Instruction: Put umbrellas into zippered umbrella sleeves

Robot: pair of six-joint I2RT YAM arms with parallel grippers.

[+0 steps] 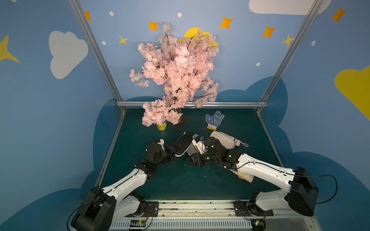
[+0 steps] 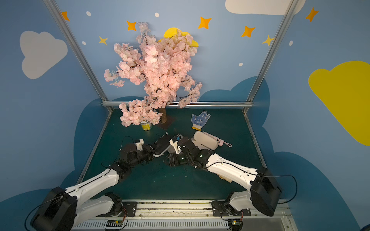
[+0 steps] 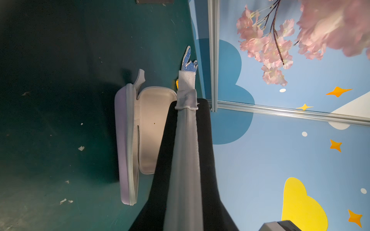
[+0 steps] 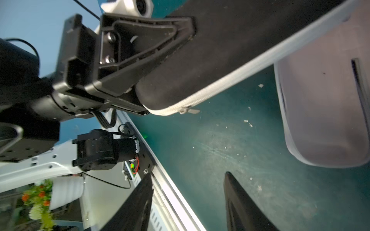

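A black zippered sleeve with a white zipper edge is raised over the table. My left gripper is shut on one end of it. In the right wrist view the sleeve's zipper pull hangs near that end. My right gripper stands part open beside the sleeve, with only table visible between its fingers. An open sleeve with a lilac shell and pale lining rests on the table below. No umbrella can be made out inside the black sleeve.
Behind the right arm lies a pale closed sleeve, with a pink umbrella end and strap beside it. A beige item is partly under that arm. A blue glove and blossom branches stand at the back. The front middle is clear.
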